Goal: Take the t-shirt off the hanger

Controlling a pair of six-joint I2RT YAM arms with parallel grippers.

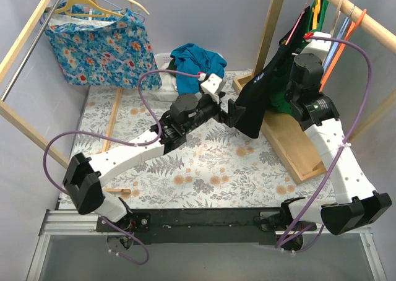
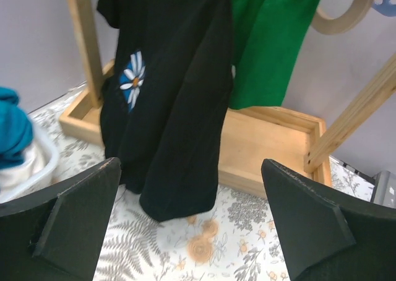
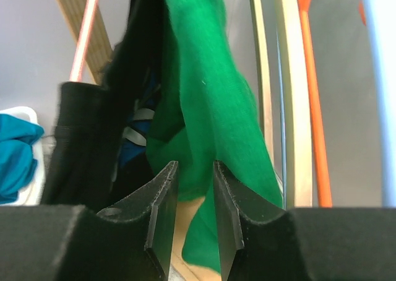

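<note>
The black t-shirt (image 2: 167,120), with a daisy patch, hangs from the rail at the right, its hem above the patterned floor. Against it hangs a green garment (image 2: 272,52). My left gripper (image 1: 228,103) stands open in front of the black shirt's lower part, with nothing between its fingers. High up among the hanging clothes is my right gripper. Its fingers stand a narrow gap apart with green cloth showing in and behind the gap; whether they pinch it is unclear. In the right wrist view, black cloth (image 3: 93,138) passes on the left. The black shirt's hanger is mostly hidden.
Orange and blue hangers (image 1: 337,52) hang right of my right gripper on the wooden rail (image 1: 362,21). A wooden tray base (image 1: 294,148) lies below. At the back stands a white basket (image 1: 166,94) with teal cloth (image 1: 198,67). Floral blue cloth (image 1: 102,52) hangs left.
</note>
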